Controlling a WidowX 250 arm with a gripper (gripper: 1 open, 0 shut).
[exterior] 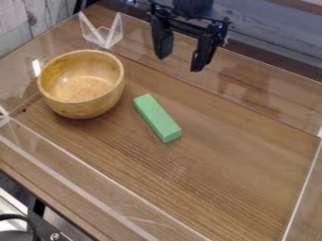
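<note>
My black gripper [182,53] hangs over the back middle of the wooden table, its fingers apart with nothing visible between them. Below it and nearer the front lies a green block [158,119], flat on the table at a slant. An empty tan bowl [81,75] sits to the left of the block.
A small clear V-shaped plastic piece [101,30] is at the back left, behind the bowl. The right and front of the table [227,179] are clear. The table's edges show at left and right.
</note>
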